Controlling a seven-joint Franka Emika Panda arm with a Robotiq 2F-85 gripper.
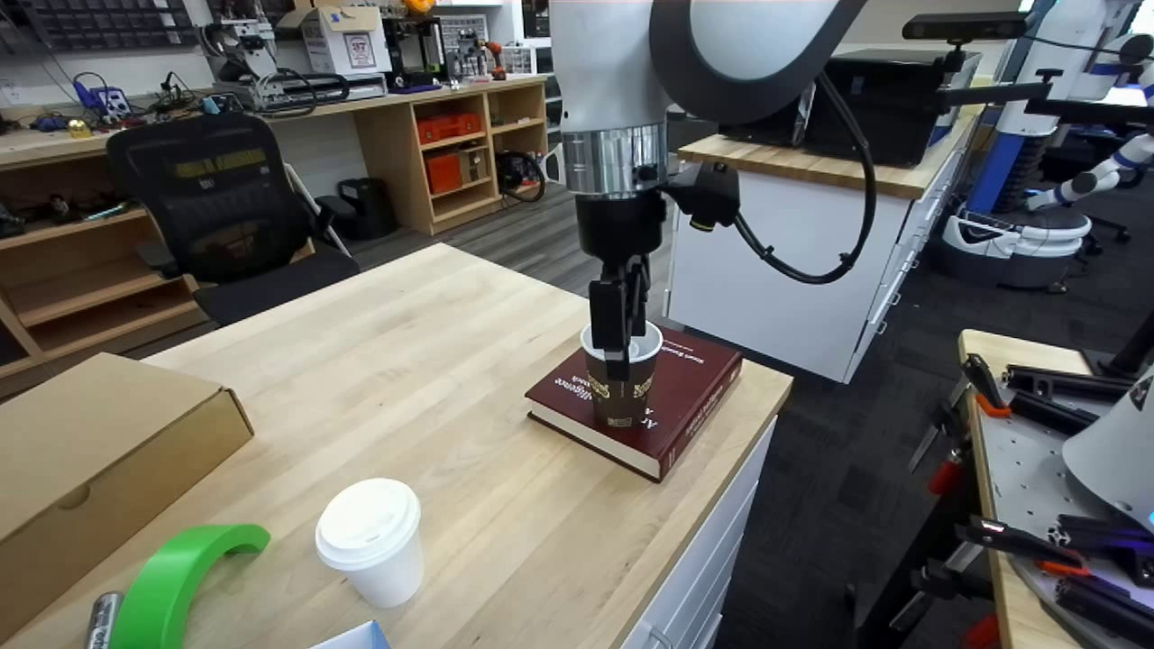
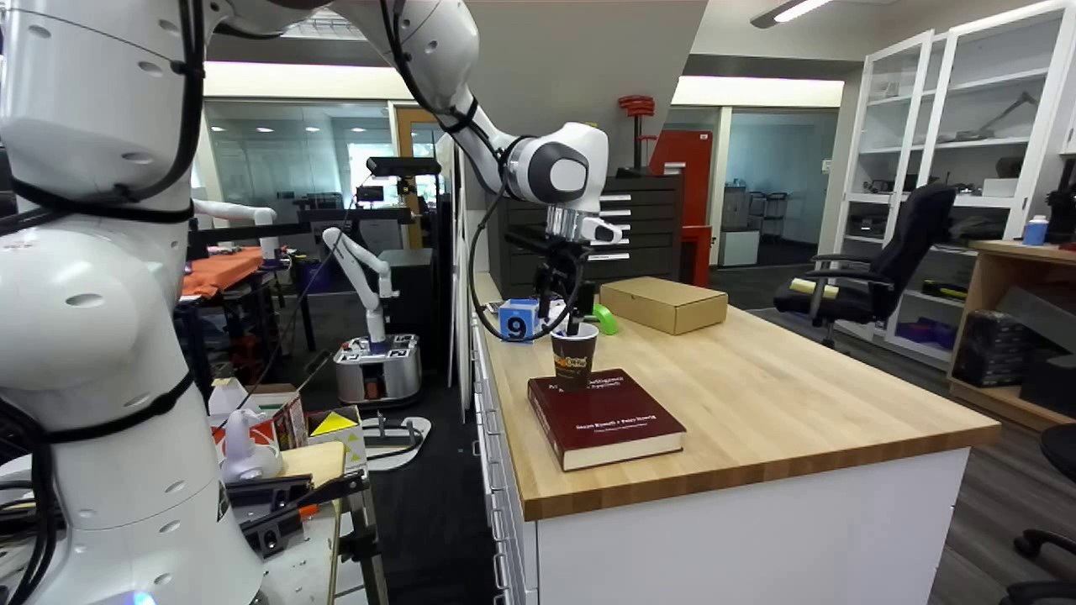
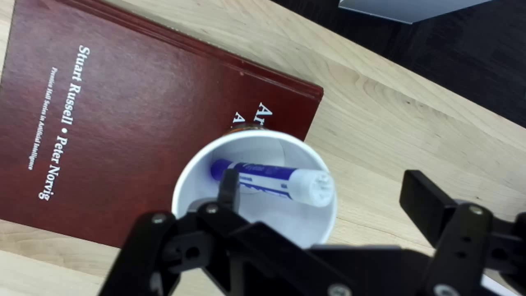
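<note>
A brown paper cup point(image 1: 622, 406) with a white inside stands upright on a dark red book point(image 3: 123, 123). Inside the cup leans a blue and white marker point(image 3: 268, 178), its white end resting at the rim. My gripper is open and points down at the cup. In the wrist view, one of its fingers point(image 3: 229, 190) lies over the cup's opening, while the other is outside the rim. The near finger overlaps the cup's front rim in exterior view 1; whether it touches cannot be told. Nothing is held.
A white lidded cup point(image 1: 370, 541), a green arch point(image 1: 173, 584) and a cardboard box point(image 1: 97, 443) share the table. A blue numbered box point(image 2: 517, 321) sits beyond the gripper in exterior view 2. The book lies near the table edge; the table's middle is clear.
</note>
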